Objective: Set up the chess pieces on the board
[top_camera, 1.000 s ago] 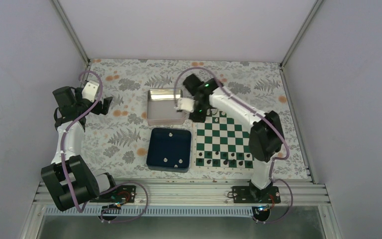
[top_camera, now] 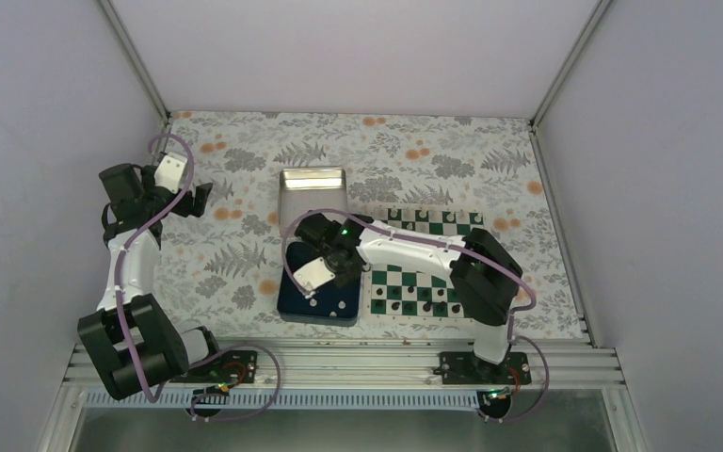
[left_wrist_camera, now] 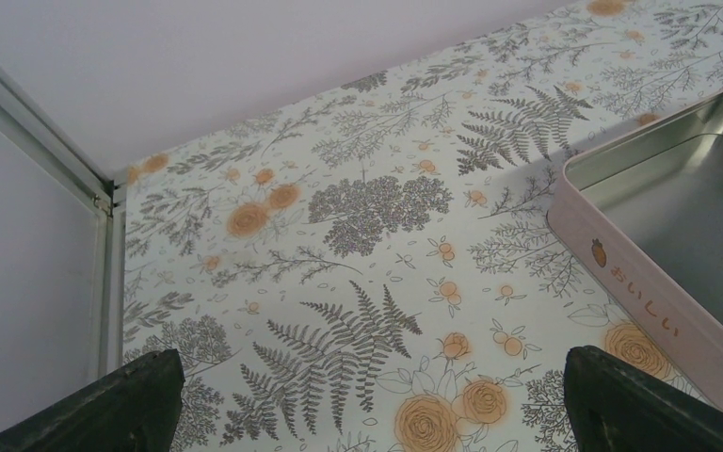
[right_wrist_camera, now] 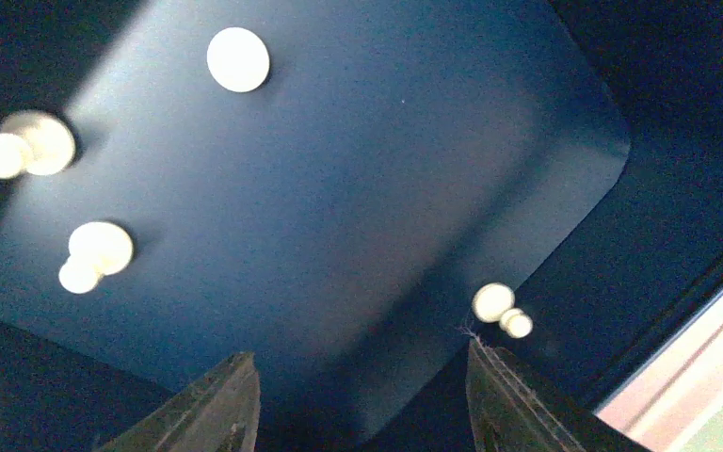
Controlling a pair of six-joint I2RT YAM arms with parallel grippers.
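Several white chess pieces lie in the dark blue tray (top_camera: pixel 316 319). In the right wrist view, one piece (right_wrist_camera: pixel 494 303) rests near the tray wall, slightly ahead of my right fingertips, while another piece (right_wrist_camera: pixel 102 248) lies towards the left. Over the tray, my right gripper is open, its fingers apart with nothing between them. The green and white board (top_camera: pixel 401 278) carries dark pieces along its near rows and pale ones at the far side; my right arm covers part of it. My left gripper (top_camera: pixel 203 198) stands open and empty at the far left.
Behind the blue tray is an empty metal-lined pink tray (top_camera: pixel 311 200), partly under the right arm's cable. The flowered mat (top_camera: pixel 235 217) is bare between the left arm and the trays. Walls close in the mat at the left, back and right.
My right gripper has come from the board's far left corner, leftward and nearer, to over the blue tray. It now hides the tray's upper part. The left arm has stayed still.
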